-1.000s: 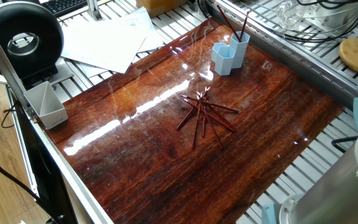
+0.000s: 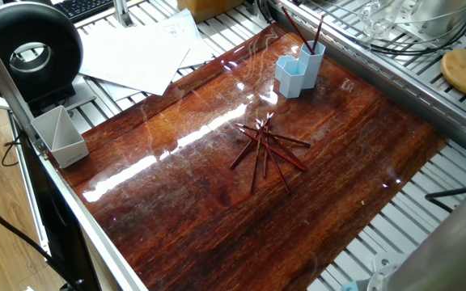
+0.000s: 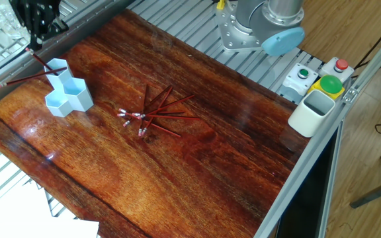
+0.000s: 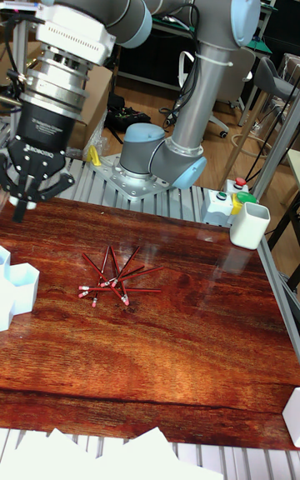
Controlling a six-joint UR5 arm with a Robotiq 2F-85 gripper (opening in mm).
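Several dark red pencils [image 2: 265, 158] lie crossed in a fanned heap near the middle of the board, their pale ends bunched together. A light blue holder with hexagonal cells [image 3: 59, 79] stands upright near the board's edge. Two red pencils [image 3: 32, 77] lean out of its tallest cell; the other two cells look empty. My black gripper [image 4: 27, 206] hangs above the board's left side in exterior view 3, pointing down and well apart from the heap. In exterior view 2 the gripper [image 3: 40, 41] shows at the top left, beyond the holder. Whether it is open or shut is unclear, and no pencil shows in it.
A white cup [image 3: 311, 114] stands at a board corner, by a green button and a red button [image 3: 341, 64]. White paper sheets [image 2: 140, 61] lie off the far edge, and a metal rail [image 2: 379, 73] runs behind the holder. Most of the glossy wooden board [image 3: 204, 178] is bare.
At the right edge of exterior view 1, the arm's grey link and blue joint cover have shifted, showing more of the slats. The pencils and the holder have stayed put.
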